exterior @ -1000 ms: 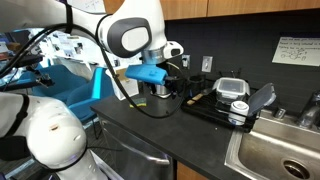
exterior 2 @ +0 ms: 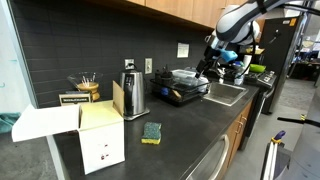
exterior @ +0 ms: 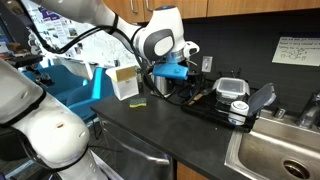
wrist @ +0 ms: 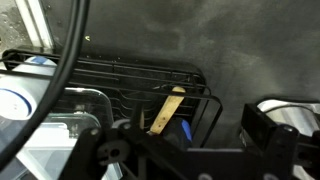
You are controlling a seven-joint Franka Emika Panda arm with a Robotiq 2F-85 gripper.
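My gripper is open, its dark fingers spread on either side of the lower middle of the wrist view. Between and beyond them lies the edge of a black wire dish rack (wrist: 112, 72). A wooden-handled utensil (wrist: 168, 108) rests in the rack, with something blue (wrist: 186, 130) beside it. No object shows between the fingertips. In exterior view 1 the rack (exterior: 205, 110) stands against the back wall, and the gripper is over its left end, partly hidden by the blue-banded wrist (exterior: 170, 71).
A clear-and-white container (exterior: 232, 89), a white cup (exterior: 238, 112) and plates (exterior: 261, 98) fill the rack's right side, near the sink (exterior: 288, 150). A green-and-yellow sponge (exterior 2: 151, 132), an open cardboard box (exterior 2: 102, 140) and a kettle (exterior 2: 133, 96) stand further left. The front counter (exterior: 185, 138) is clear.
In exterior view 1 the arm has swung right and farther back, bringing the gripper over the rack's left end. The box and sponge are now more exposed. The counter objects look unmoved.
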